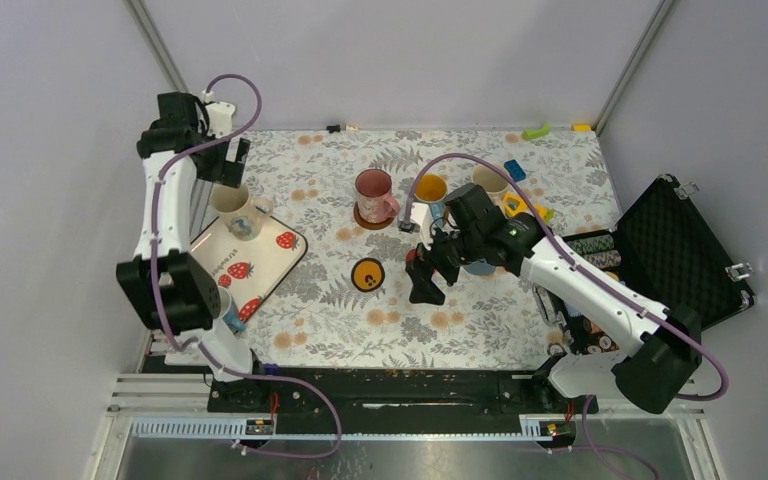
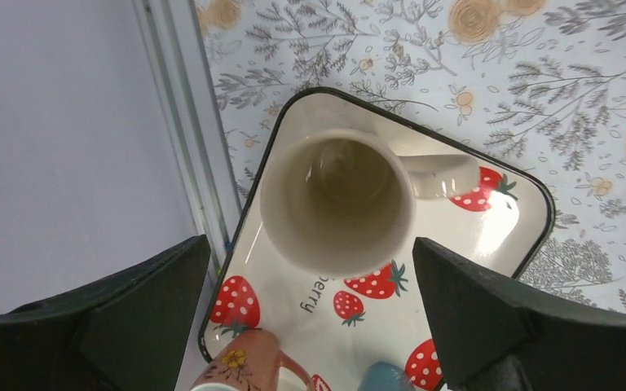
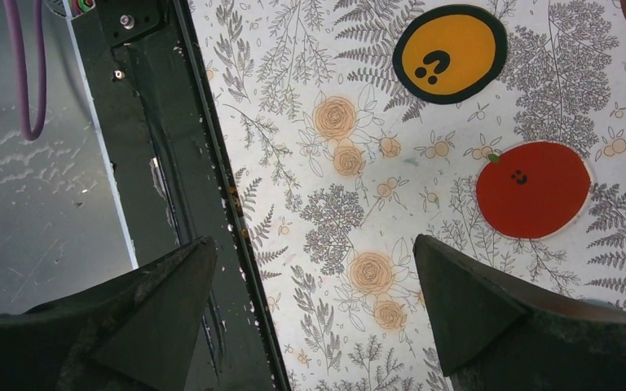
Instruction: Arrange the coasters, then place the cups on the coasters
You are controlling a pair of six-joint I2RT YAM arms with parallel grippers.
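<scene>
A cream cup (image 1: 235, 211) stands upright on the strawberry tray at the table's left, its handle pointing right. My left gripper (image 1: 233, 162) is above the back of that cup, open and empty. In the left wrist view the cup (image 2: 338, 204) lies beneath and between the spread fingers. The yellow, black-rimmed coaster (image 1: 368, 274) is bare in mid-table, and a red coaster (image 3: 534, 190) shows in the right wrist view. A pink mug (image 1: 375, 195) rests on a brown coaster (image 1: 359, 216). Right of the yellow coaster, my right gripper (image 1: 425, 278) hangs open over the cloth, holding nothing.
The tray (image 2: 253, 244) also carries an orange-pink flowered cup (image 2: 244, 358) and a blue cup (image 1: 229, 312), partly covered by the left arm. Several cups, including a yellow one (image 1: 430, 187), crowd the back right. An open black case (image 1: 685, 250) sits at the far right.
</scene>
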